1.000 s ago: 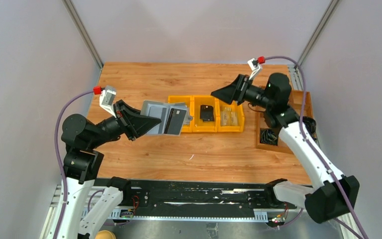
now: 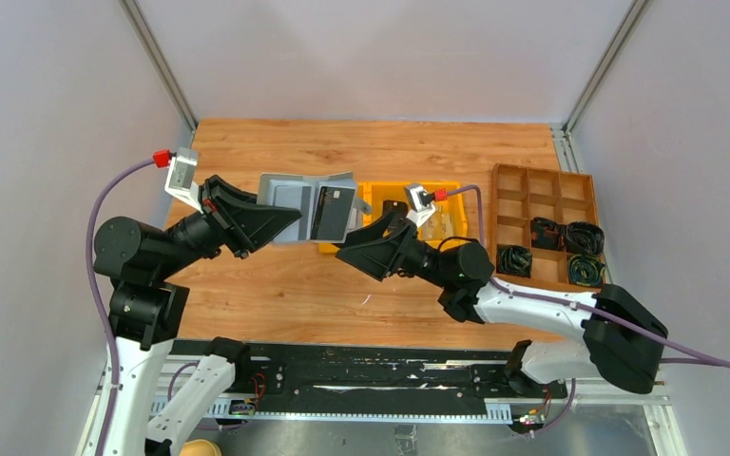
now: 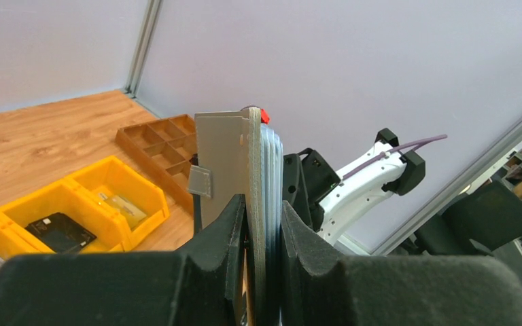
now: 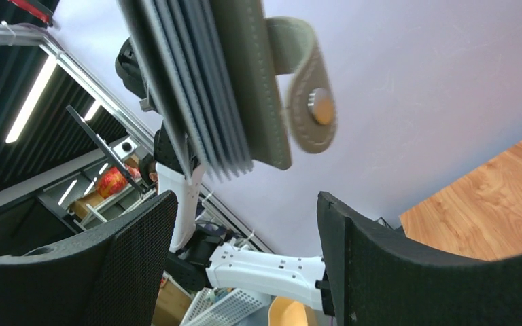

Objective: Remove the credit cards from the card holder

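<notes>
A grey card holder (image 2: 285,223) with translucent sleeves hangs open above the table, a dark card (image 2: 333,211) showing in it. My left gripper (image 2: 280,217) is shut on its left part; the left wrist view shows the stacked holder (image 3: 221,156) edge-on between the fingers. My right gripper (image 2: 347,249) is close by the holder's right side, pointing at it. In the right wrist view it stands open (image 4: 247,234), with the holder's sleeve edges and strap (image 4: 309,115) above the fingers and nothing between them.
Yellow bins (image 2: 447,188) with small items sit mid-table, partly hidden under the arms. A wooden compartment tray (image 2: 544,185) with coiled cables is at the right. The table's back and front areas (image 2: 304,304) are mostly clear.
My right gripper has swung left and down from over the right of the bins to the holder's side. My left gripper has shifted slightly left and up, carrying the holder.
</notes>
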